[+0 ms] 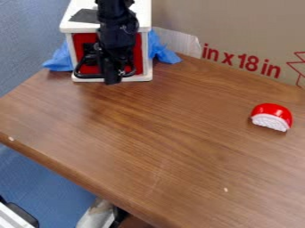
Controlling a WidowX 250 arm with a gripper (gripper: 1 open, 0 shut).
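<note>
My black gripper (112, 69) hangs low in front of a white box (139, 18) with a red interior (138, 52) at the back left of the table (143, 151). Whether its fingers are open or shut is hard to tell against the dark arm and cables. A red and white rounded object (272, 117) lies alone on the right of the table.
Blue crumpled plastic (166, 52) lies around the box's base. A cardboard panel (233, 36) stands behind the table's right side. The middle and front of the table are clear; its left edge drops to a blue floor.
</note>
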